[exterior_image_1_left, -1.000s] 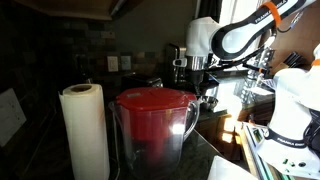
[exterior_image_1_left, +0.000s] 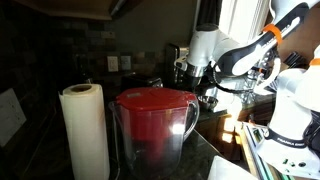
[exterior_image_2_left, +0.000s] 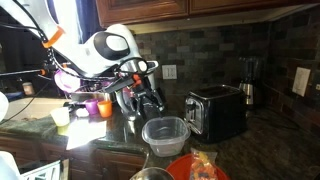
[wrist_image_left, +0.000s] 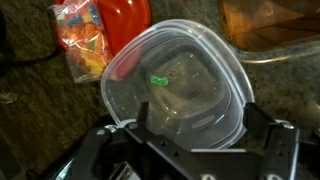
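Observation:
In the wrist view, a clear plastic tub (wrist_image_left: 205, 120) lies below my gripper, with a small green object (wrist_image_left: 159, 80) inside on its floor. My fingers stand apart near the tub's near side, and no held object shows between them. In exterior view 2, my gripper (exterior_image_2_left: 150, 103) hangs just above and behind the tub (exterior_image_2_left: 166, 136); its fingertips are too dark there to make out.
A red plate (wrist_image_left: 128, 20) and a bag of colourful sweets (wrist_image_left: 83, 40) lie close to the tub. A black toaster (exterior_image_2_left: 218, 112) stands beside it. In exterior view 1, a red-lidded pitcher (exterior_image_1_left: 153, 135) and a paper towel roll (exterior_image_1_left: 86, 135) fill the foreground.
Over the last second, my arm has come down and tilted slightly in exterior view 1. The pitcher and paper towel roll have stayed put.

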